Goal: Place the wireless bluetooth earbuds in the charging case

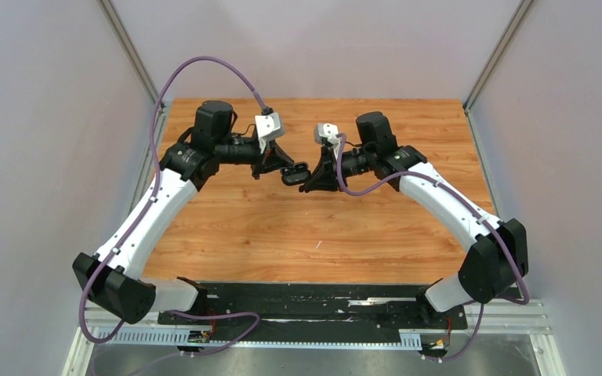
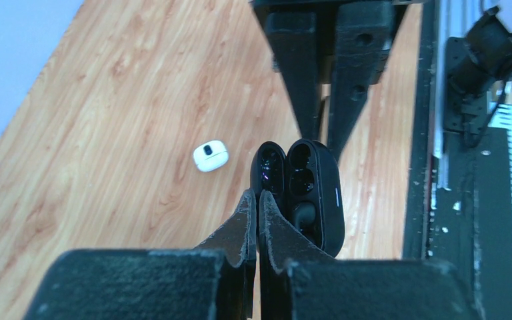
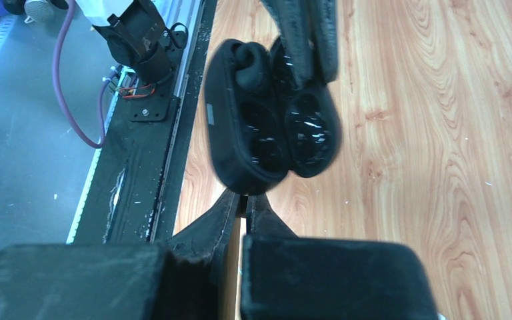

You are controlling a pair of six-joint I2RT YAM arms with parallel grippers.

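Observation:
The black charging case (image 1: 295,178) is held up between the two grippers, lid open. My left gripper is shut at the case's edge, which appears to be pinched in its fingertips. In the right wrist view the case (image 3: 240,147) shows one filled-looking upper well and a glossy lower well; whether that upper shape is an earbud is hard to tell. My right gripper is shut just beside the case's end; whether it touches the case, or has anything thin between its fingers, is unclear.
A small white box (image 2: 210,155) lies on the wooden table (image 1: 313,235). The front of the table is clear, with a dark rail (image 1: 313,313) along its edge. Walls enclose the sides and back.

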